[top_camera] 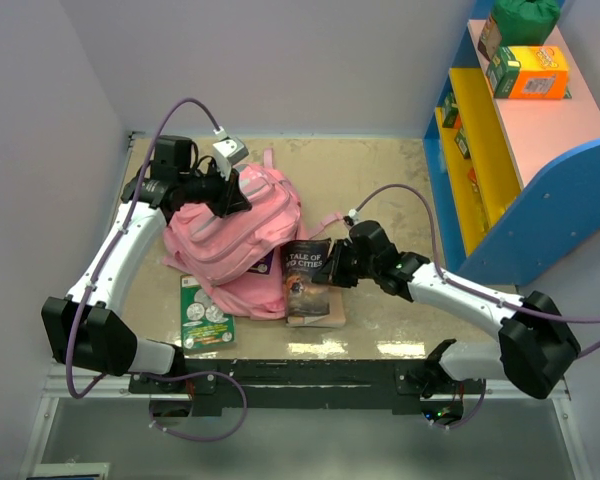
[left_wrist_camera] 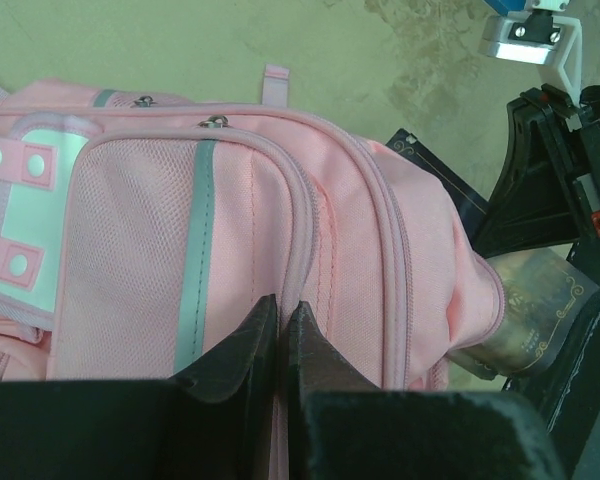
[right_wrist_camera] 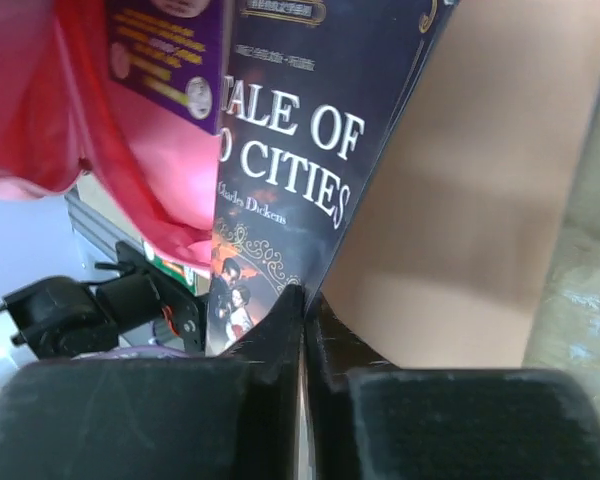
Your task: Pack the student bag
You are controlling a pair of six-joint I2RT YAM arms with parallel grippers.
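Observation:
The pink backpack (top_camera: 230, 225) slumps on the mat, and my left gripper (top_camera: 238, 205) is shut on its piped upper edge, seen pinched between the fingers in the left wrist view. At the bag's right side lies the dark book "A Tale of Two Cities (top_camera: 305, 270)", its cover raised and touching the pink fabric. My right gripper is shut on the edge of its front cover, which is lifted off a tan page or inner face (right_wrist_camera: 450, 180). A purple book (right_wrist_camera: 170, 55) sits partly inside the bag's opening. The green book (top_camera: 206, 312) lies flat at the front left.
A shelf unit with a blue side panel (top_camera: 555, 225) stands at the right, carrying an orange box (top_camera: 528, 72) and a green bag (top_camera: 525, 22) on top. Bare mat (top_camera: 380, 325) lies between book and shelf.

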